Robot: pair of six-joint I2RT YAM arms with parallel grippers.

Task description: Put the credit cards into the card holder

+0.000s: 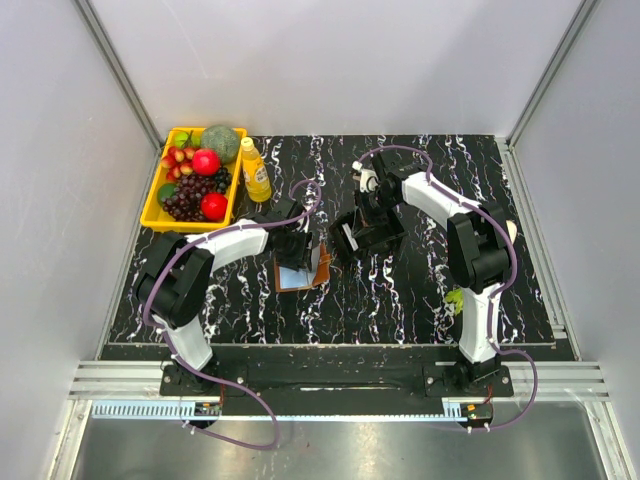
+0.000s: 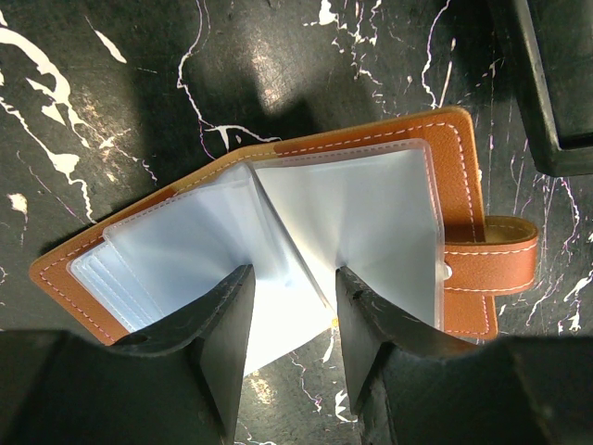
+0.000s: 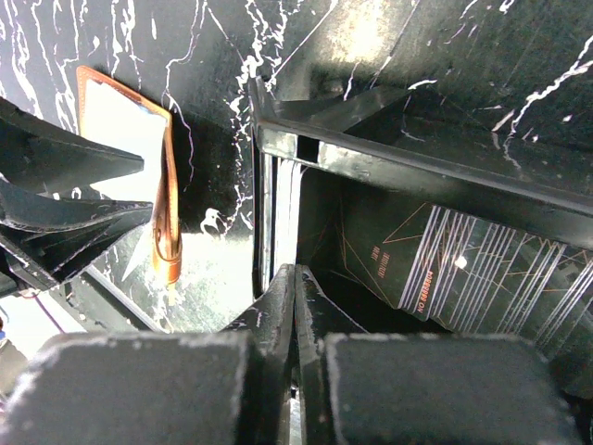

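Observation:
The brown leather card holder [image 2: 473, 185] lies spread on the table, its clear sleeves [image 2: 371, 204] fanned out. One sleeve page stands up along the middle. My left gripper hovers over it with fingers parted, one on each side of that raised page; no grip on it shows. White cards [image 3: 287, 213] stand on edge in the narrow left slot of a black box [image 3: 417, 167]. Right at their near end, my right gripper is shut, with nothing visible between its fingertips. Whether it touches the cards I cannot tell.
A yellow basket of fruit [image 1: 150, 210] and a yellow bottle [image 1: 256, 172] stand at the back left. The box's raised rim and walls surround the right gripper. Dark marbled table [image 1: 390, 310] in front of box and holder is clear.

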